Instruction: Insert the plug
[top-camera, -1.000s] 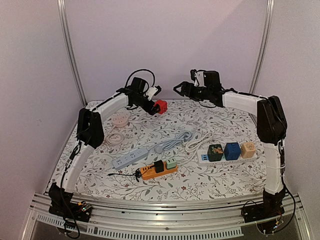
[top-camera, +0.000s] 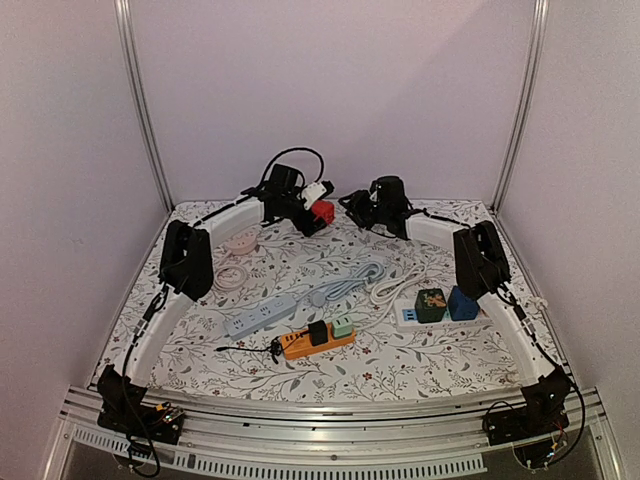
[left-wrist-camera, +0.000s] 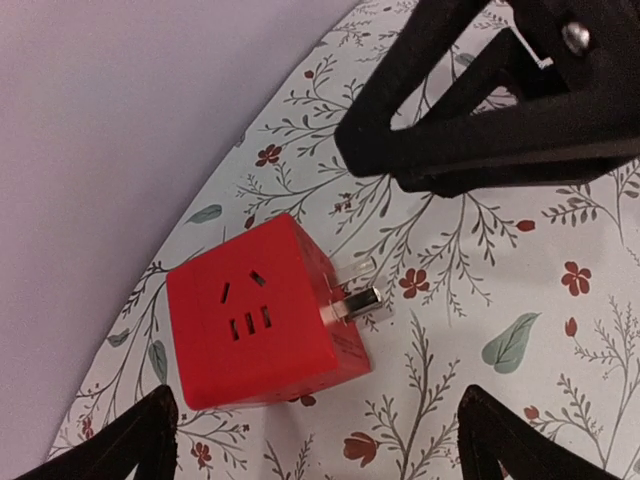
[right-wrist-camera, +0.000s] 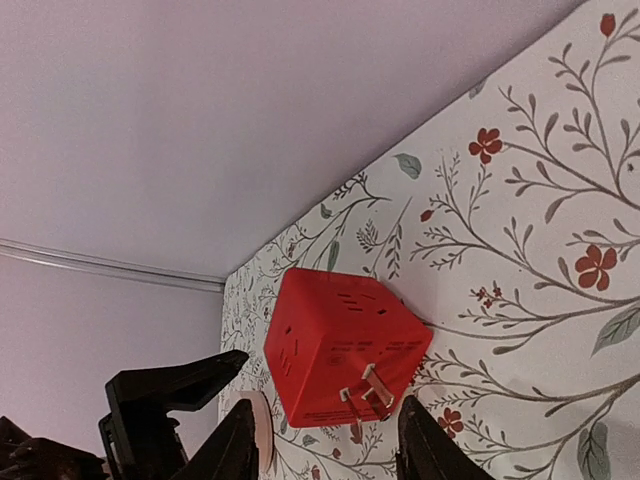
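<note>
A red cube-shaped plug (left-wrist-camera: 265, 315) lies on the patterned table near the back wall. Slots show on one face, and metal prongs (left-wrist-camera: 355, 302) stick out of another. In the left wrist view, the fingers of my left gripper are wide apart on either side of the plug's near end, not closed on it. My right gripper (top-camera: 350, 205) is just right of the plug, low over the table. Its fingers (right-wrist-camera: 425, 440) stand apart at the bottom of the right wrist view, with the prong side of the plug (right-wrist-camera: 345, 345) ahead of them.
Toward the front are an orange power strip (top-camera: 298, 346) with black and pale green plugs, a grey strip (top-camera: 260, 315), and a white strip (top-camera: 408, 318) bearing cube plugs. Coiled cables (top-camera: 355, 280) occupy the middle. The back wall rises close behind the red plug.
My right gripper has come left and lower, closer to the red plug. My left gripper shifted slightly right over the plug. The plug has hardly moved.
</note>
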